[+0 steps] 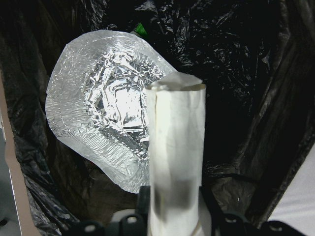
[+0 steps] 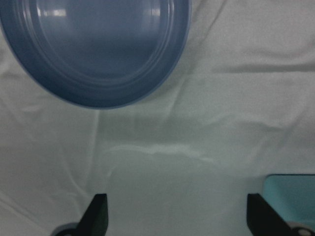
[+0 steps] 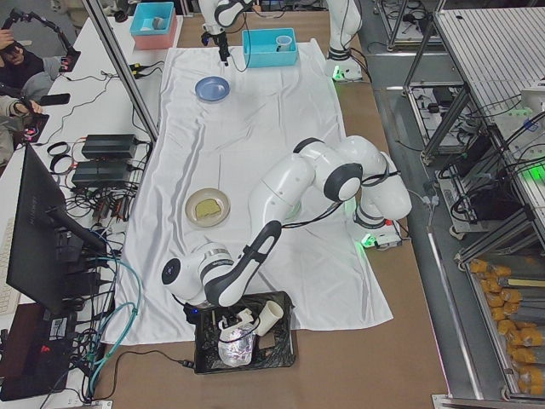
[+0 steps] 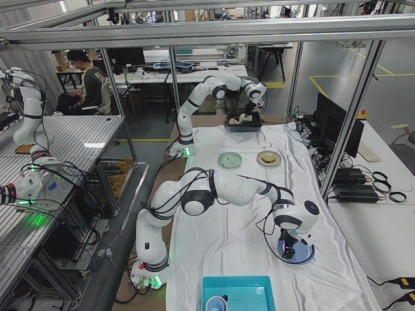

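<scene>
My left gripper is over a black-lined bin (image 3: 284, 354), shut on an upright white paper item (image 1: 176, 128) like a crumpled cup or roll. Below it lies crumpled foil (image 1: 88, 137); a white cylinder (image 3: 269, 315) also lies in the bin in the left camera view. My right gripper stands open at the far end of the table, over the cloth beside a blue plate (image 2: 108, 49), with nothing seen between its fingers.
A beige plate (image 3: 208, 220) with a yellow item sits mid-table, near a green plate (image 4: 229, 160). A blue bin (image 4: 259, 295) holding a cup stands at the far end. Much of the white cloth between is clear.
</scene>
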